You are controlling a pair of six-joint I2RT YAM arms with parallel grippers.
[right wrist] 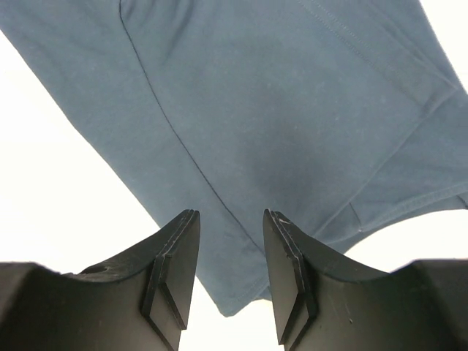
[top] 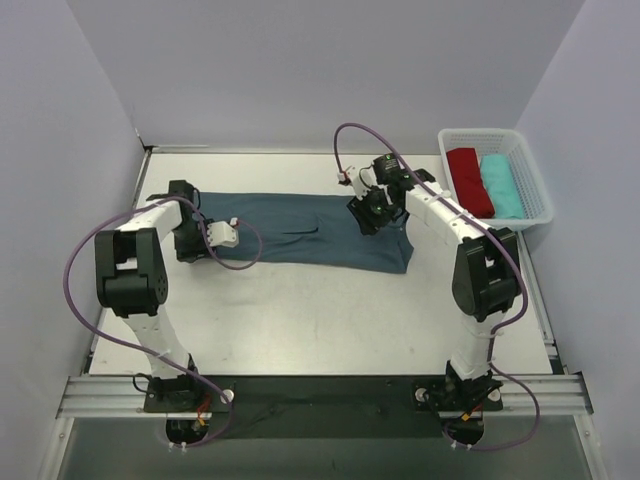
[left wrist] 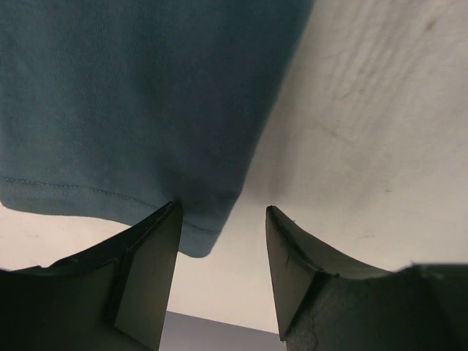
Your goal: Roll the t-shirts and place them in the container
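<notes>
A dark blue-grey t-shirt (top: 290,240) lies folded into a long strip across the middle of the table (top: 300,320). My left gripper is open at the shirt's left lower corner, one finger over the hem and the other over bare table. My right gripper is open above the shirt's right part, where seams and folded-looking edges show beneath the fingertips. The shirt's cloth shows between the open fingers of each gripper.
A white basket (top: 536,180) at the back right holds a red folded cloth (top: 470,185) and a turquoise one (top: 502,185). The front of the table is clear.
</notes>
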